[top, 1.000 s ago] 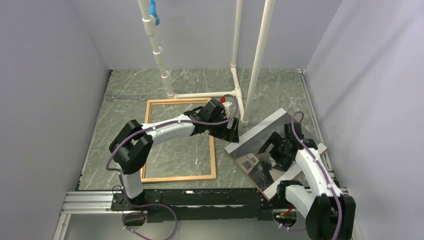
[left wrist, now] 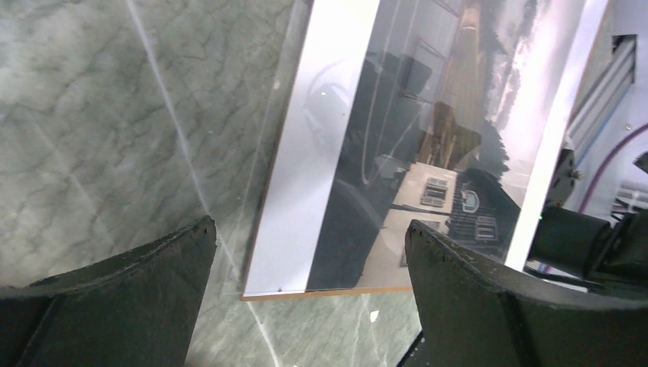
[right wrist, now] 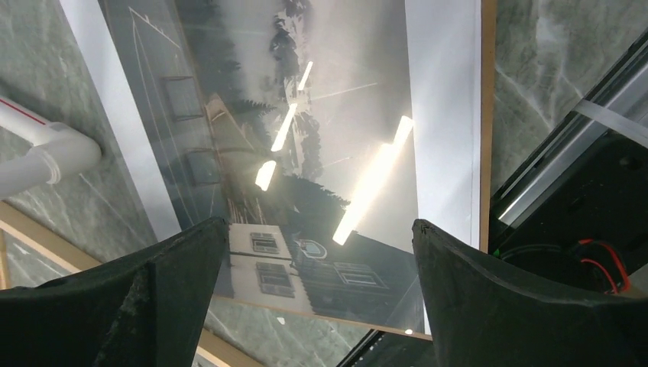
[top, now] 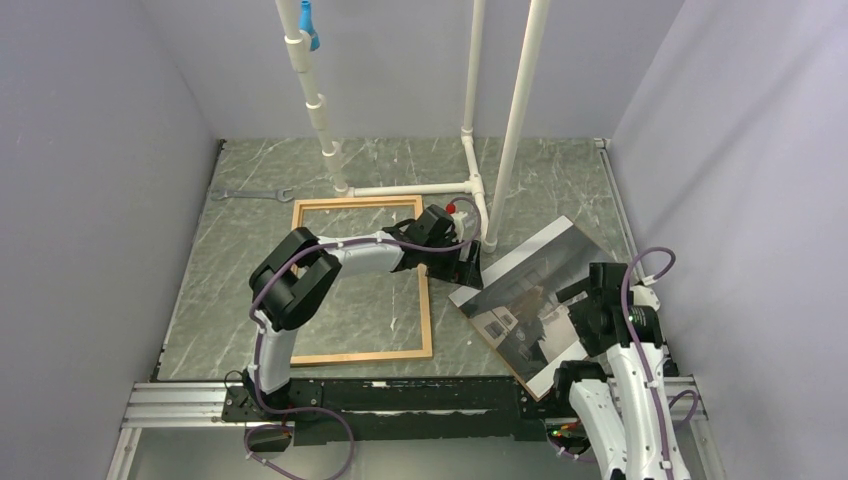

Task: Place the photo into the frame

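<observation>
The photo (top: pixel 524 290), a black-and-white print with white borders and a glossy surface, lies slanted on the right of the table. To its left is the empty wooden frame (top: pixel 427 320), lying flat with bare tabletop inside it. My left gripper is open by the photo's left corner, its fingers spread on either side of that corner in the left wrist view. Above the photo's right part hangs my right gripper, also open, with the photo showing beneath its spread fingers. The right arm hides part of the photo from the top.
White pipes (top: pixel 412 190) stand behind the frame, one upright close to the photo's far-left corner (top: pixel 508 150). A wrench (top: pixel 250 194) lies at the back left. Bare tabletop (top: pixel 225 290) shows left of the frame.
My right gripper has shifted rightward over the photo, and its arm has turned. The left arm's elbow has moved right, while its gripper has moved down. Photo and frame have stayed in place.
</observation>
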